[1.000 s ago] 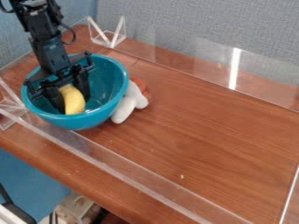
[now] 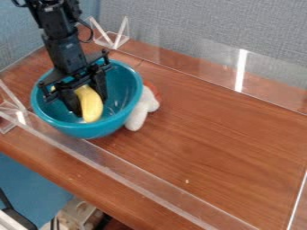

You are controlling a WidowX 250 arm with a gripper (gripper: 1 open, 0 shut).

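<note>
A teal bowl [image 2: 114, 121] stands at the left of the wooden table. My gripper [image 2: 77, 90] is down inside it, around the upper part of a yellow banana-like object [image 2: 90, 105]; the fingers are partly hidden, and whether they are closed on it is unclear. A white stuffed toy with some red [image 2: 140, 115] lies against the bowl's right side.
The wooden table [image 2: 216, 153] is clear to the right. Transparent walls edge the table at the back and front, and white wire-like frames stand near the left corners.
The arm has shifted slightly right within the bowl, and the yellow object has moved a little right with it.
</note>
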